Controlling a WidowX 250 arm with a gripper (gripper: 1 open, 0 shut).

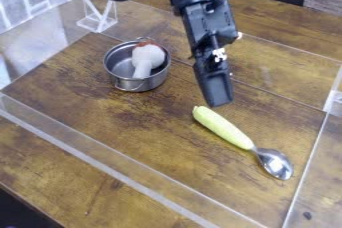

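Note:
My black gripper (217, 90) hangs in the middle of the camera view, right of a steel pot (127, 80) and above a spoon with a pale yellow-green handle (221, 126) and a steel bowl end (274, 164). The gripper looks shut, with nothing visible between its fingers. The spoon lies on the wooden table below and slightly right of the fingertips. In the pot sits a white object (142, 60) with a red part at its top.
The wooden table (94, 152) is clear at the front left and at the back right. Clear panels or strips run along its left and right. A white stand (96, 17) is at the back left.

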